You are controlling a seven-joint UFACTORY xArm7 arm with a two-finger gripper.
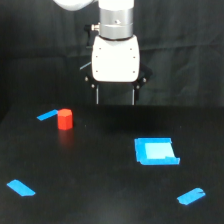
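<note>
My gripper (115, 97) hangs in the upper middle of the camera view, above the far part of the dark table. Its two thin fingers stand wide apart with nothing between them, so it is open. A small red block (65, 119) stands on the table to the left of the gripper and lower in the view, clear of the fingers. On the right lies a pale square patch (159, 151) bordered with blue tape; nothing rests on it.
Short blue tape strips lie at the back left (47, 115), front left (20, 187) and front right (191, 196). Dark curtain (180, 70) closes off the back. Between the red block and the pale patch, the table is bare.
</note>
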